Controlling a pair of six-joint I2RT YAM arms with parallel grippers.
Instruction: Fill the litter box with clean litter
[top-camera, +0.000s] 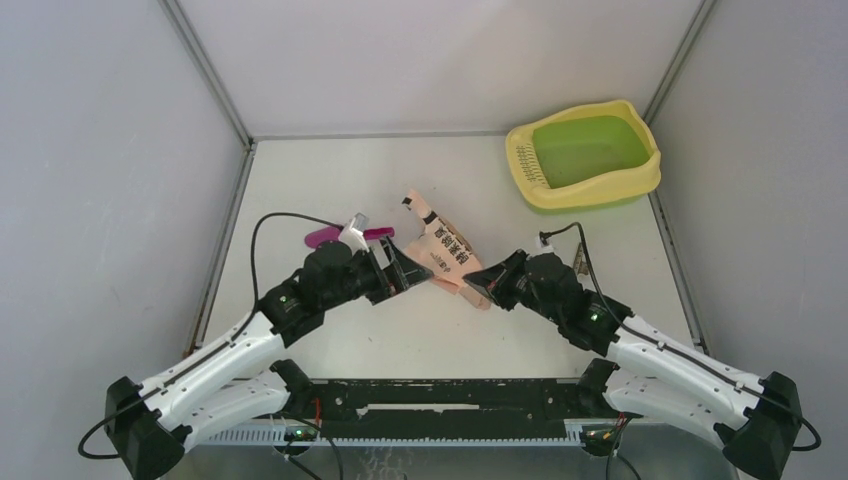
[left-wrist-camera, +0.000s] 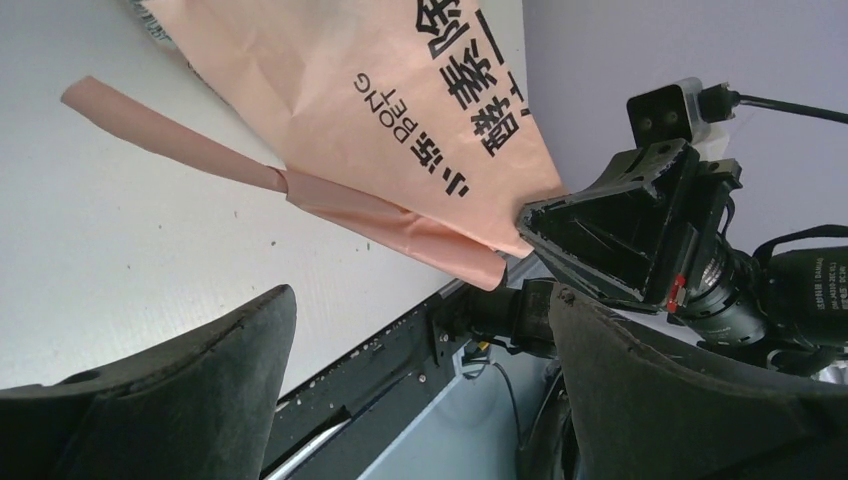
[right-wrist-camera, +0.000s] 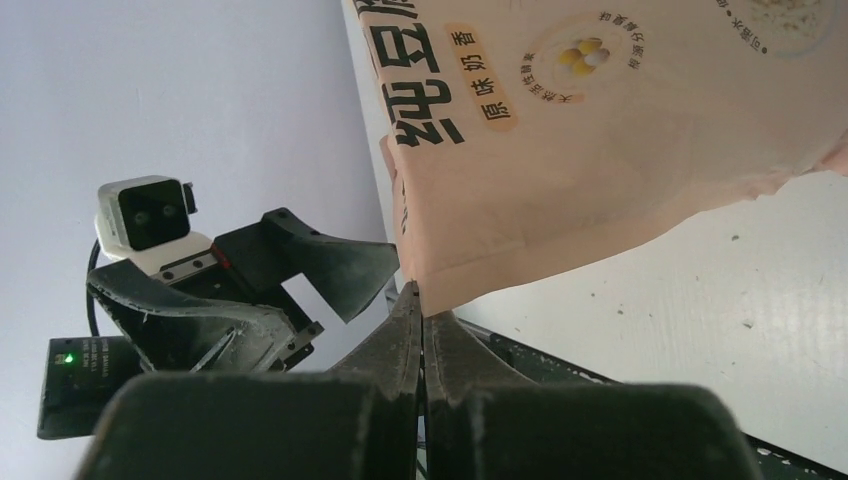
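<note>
A pink litter bag (top-camera: 450, 250) with black lettering is at the middle of the table, between my two grippers. My right gripper is shut on the bag's edge, its fingertips meeting at a corner of the thin film. In the left wrist view the bag (left-wrist-camera: 380, 130) has a loose folded strip (left-wrist-camera: 170, 135) along its side. My left gripper stands open near that strip, with nothing gripped between its fingers. The litter box (top-camera: 595, 150), green with a yellow rim, stands at the back right.
A magenta scoop (top-camera: 322, 237) lies behind the left gripper, partly hidden by it. A small brownish object (top-camera: 581, 260) shows beside the right arm. The table's front middle is clear, and walls enclose the sides and back.
</note>
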